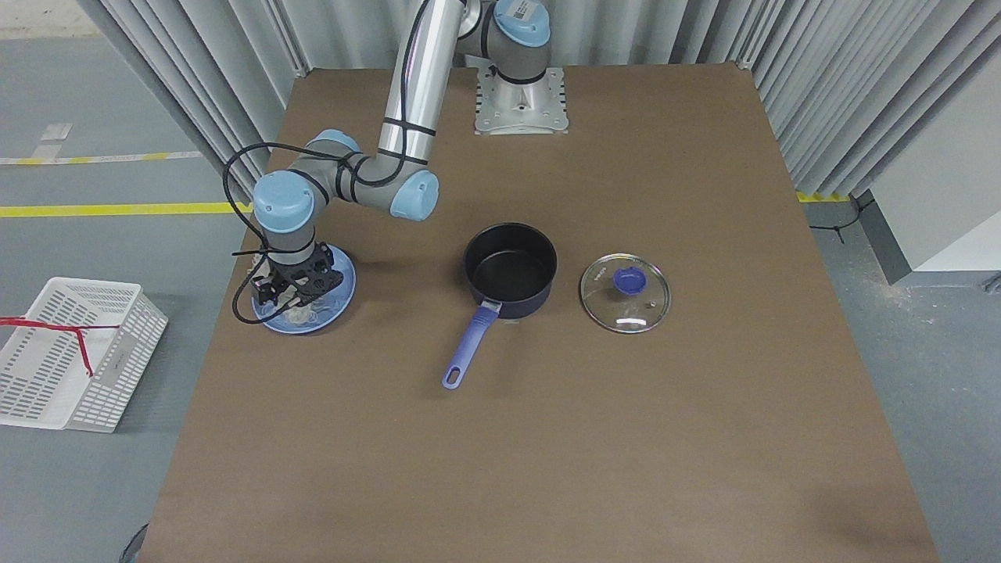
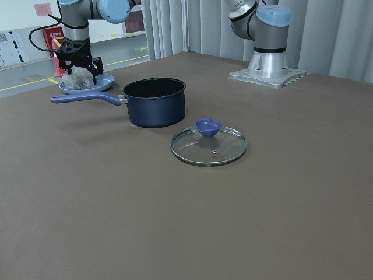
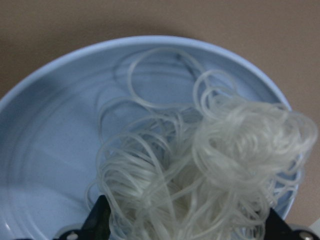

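Note:
A light blue plate [image 1: 324,314] holds a loose tangle of translucent white noodles [image 3: 240,150], seen close up in the wrist view. My gripper [image 2: 81,67] is lowered onto the plate over the noodles; its dark tips sit at either side of them in the wrist view, and whether it is open or shut is unclear. A dark blue saucepan [image 1: 509,263] with a blue handle [image 1: 464,352] stands right of the plate. The glass lid [image 1: 624,305] with a blue knob lies apart, right of the saucepan.
A white basket [image 1: 113,385] stands off the table at the left. My arm's base [image 1: 521,112] is at the table's back edge. The front and right of the brown table [image 1: 704,450] are clear.

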